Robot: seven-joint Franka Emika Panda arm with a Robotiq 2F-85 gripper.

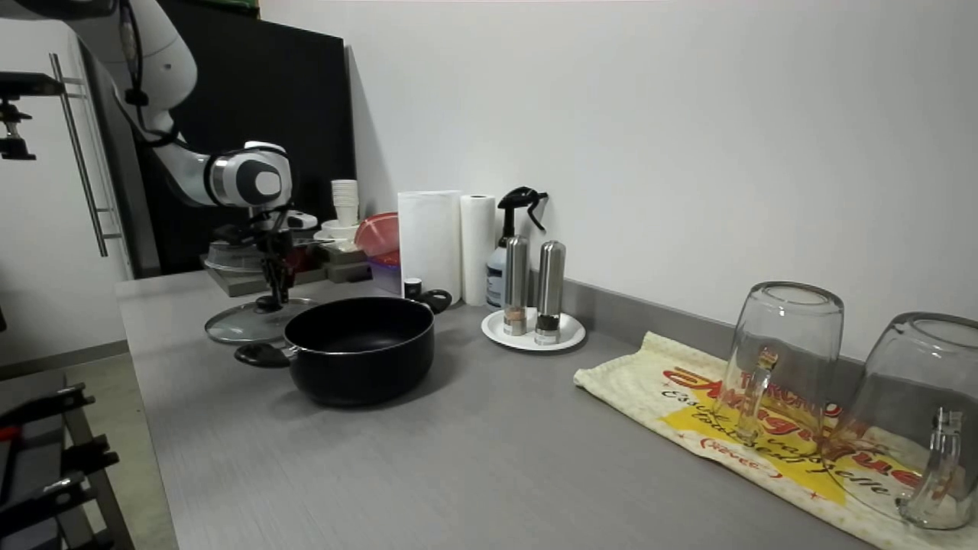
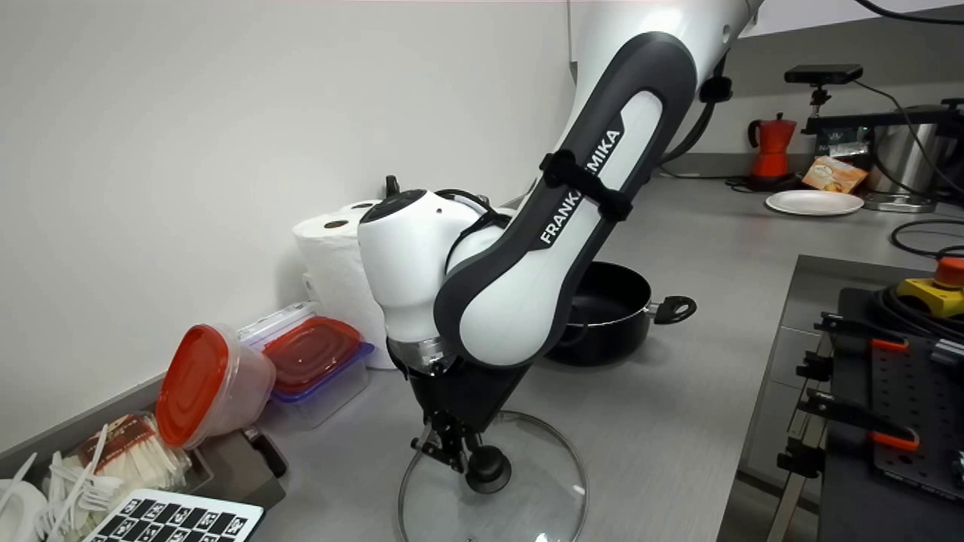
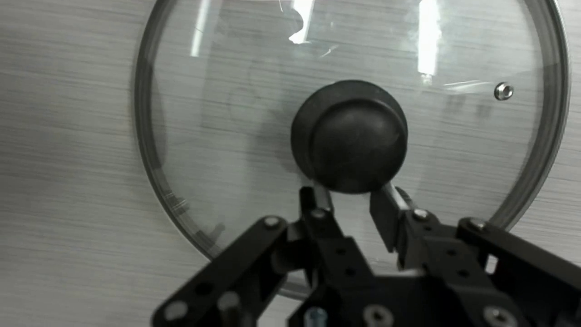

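A round glass lid point(image 2: 533, 488) with a dark rim lies flat on the grey counter. At its centre stands a black knob point(image 3: 356, 139), seen from above in the wrist view. My gripper is low over the lid, its fingers parted and their tips reaching the knob's near edge. Whether the pads touch the knob cannot be made out. Beside the lid stands an empty black pot point(image 1: 367, 362) with two handles, its inside dark and uncovered.
Paper towel rolls point(image 1: 431, 243), a spray bottle point(image 1: 496, 275) and two grinders on a white plate point(image 1: 578, 331) line the wall. Plastic containers point(image 2: 312, 357) sit close to the lid. Glass mugs point(image 1: 788, 348) rest on a cloth. The counter in front of the pot is clear.
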